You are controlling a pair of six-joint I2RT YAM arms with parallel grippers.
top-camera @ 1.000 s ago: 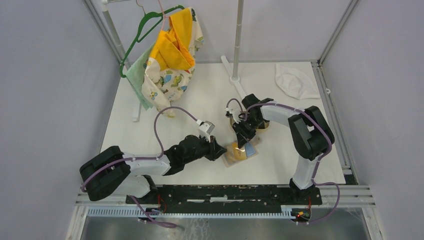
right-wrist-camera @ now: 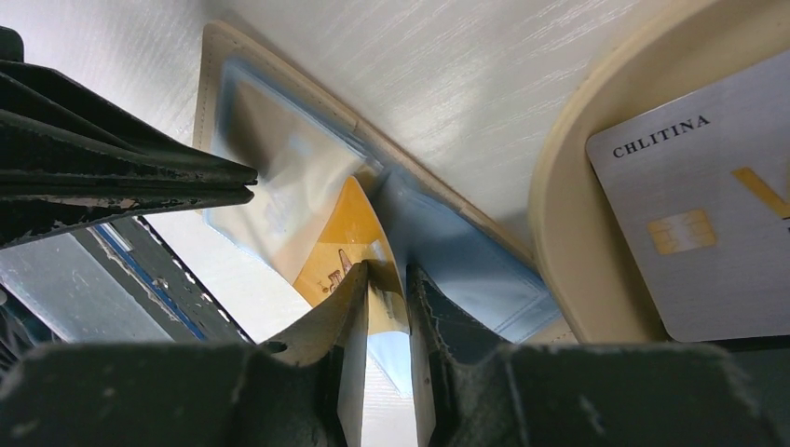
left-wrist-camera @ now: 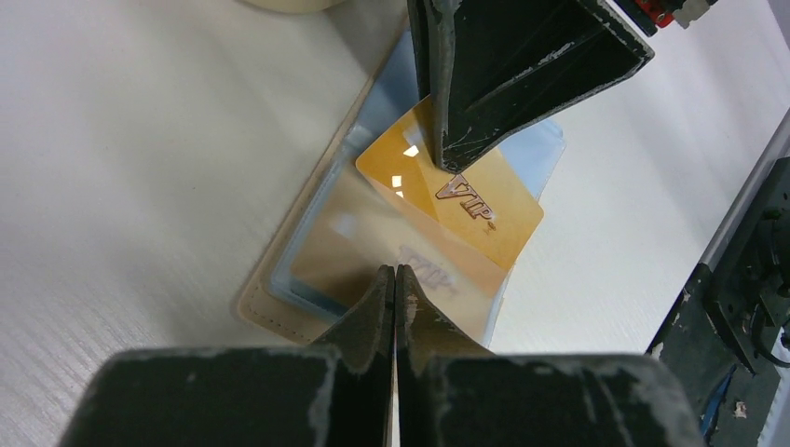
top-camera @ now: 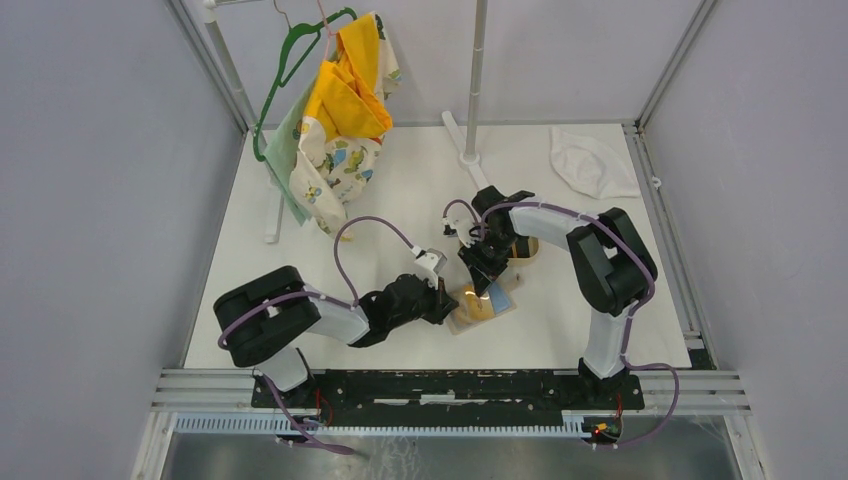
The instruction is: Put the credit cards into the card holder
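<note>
A gold VIP card (left-wrist-camera: 489, 200) sits tilted over the card holder (left-wrist-camera: 270, 289), which has clear, blue-edged pockets and a beige border. Its lower edge is at the clear pocket; whether it is inside I cannot tell. My right gripper is slightly open, with the card's upper edge in the narrow gap between its fingers. Just off the holder's left end, my left gripper (top-camera: 441, 318) is shut and nothing shows between its fingertips. In the right wrist view its fingers (right-wrist-camera: 205, 182) point at the clear pocket from the left.
Behind the holder stands a round beige container (right-wrist-camera: 568, 214) with a grey CHLITINA card (right-wrist-camera: 699, 205) in it, close to my right gripper. A white cloth (top-camera: 593, 165) lies at the back right; cloths hang from a green hanger (top-camera: 290, 50) at the back left.
My left gripper has moved right and slightly toward the front edge, up to the holder's left end. The right gripper has shifted slightly left. The holder has stayed in place.
</note>
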